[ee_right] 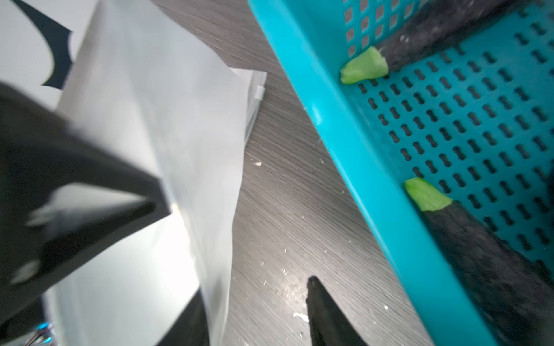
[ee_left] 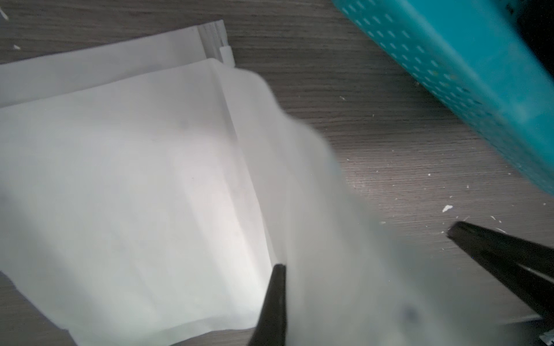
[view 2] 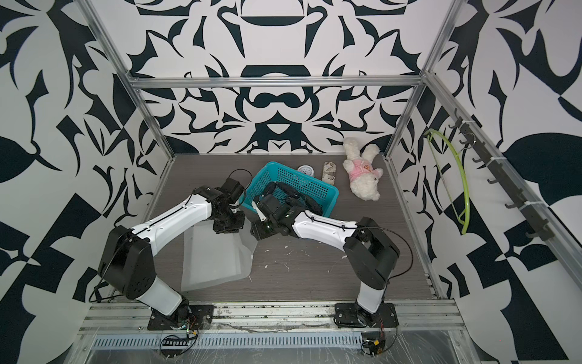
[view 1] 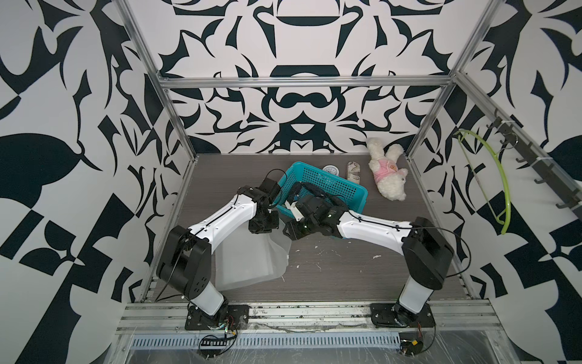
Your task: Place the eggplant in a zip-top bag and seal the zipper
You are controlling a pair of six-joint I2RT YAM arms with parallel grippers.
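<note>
A translucent zip top bag (view 1: 248,261) lies on the table, its upper edge lifted at my left gripper (view 1: 266,221), whose finger (ee_left: 274,305) is against the raised plastic; the fingers appear shut on the bag. My right gripper (view 1: 294,225) is beside it; in the right wrist view its fingers (ee_right: 317,317) stand apart, with the bag's loose flap near one of them. Dark eggplants with green stems (ee_right: 479,253) lie in the teal basket (ee_right: 357,178), right of the right gripper's fingers.
A white plush toy (view 1: 388,176), a round tin (view 1: 330,170) and a pale cylinder (view 1: 353,173) stand at the back right. A green hanger (view 1: 503,182) hangs on the right wall. The right part of the table is mostly clear.
</note>
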